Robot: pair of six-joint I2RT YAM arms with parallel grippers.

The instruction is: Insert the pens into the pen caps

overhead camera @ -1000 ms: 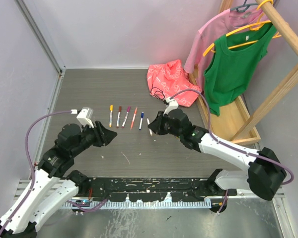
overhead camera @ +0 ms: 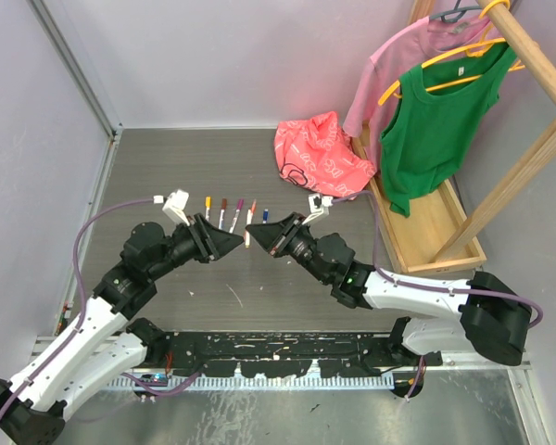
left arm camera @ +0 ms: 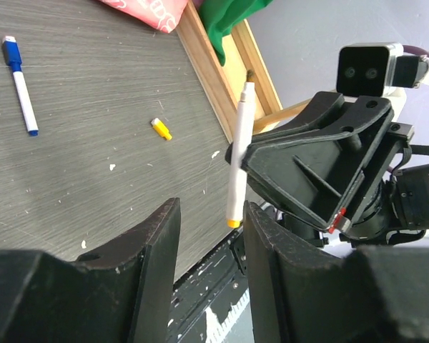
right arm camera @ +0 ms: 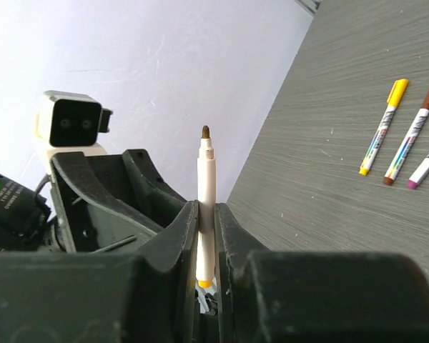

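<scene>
My right gripper (overhead camera: 253, 234) is shut on a white pen (right arm camera: 206, 179), held upright with its brown tip up and yellow end down, in front of my left gripper (overhead camera: 224, 239). The left gripper is open, its fingers below and beside that pen in the left wrist view. A small yellow cap (left arm camera: 161, 128) lies loose on the table (left arm camera: 93, 179). A blue marker (left arm camera: 21, 86) and several capped markers, among them yellow (right arm camera: 382, 127), brown (right arm camera: 412, 132) and purple (right arm camera: 425, 163), lie in a row behind the grippers.
A pink bag (overhead camera: 320, 153) lies at the back right, beside a wooden rack (overhead camera: 463, 250) with hanging clothes. The front and left parts of the table are clear.
Both grippers have moved toward each other at the middle. The right one has carried the white pen leftward, and the left one has moved right and slightly up in the top view.
</scene>
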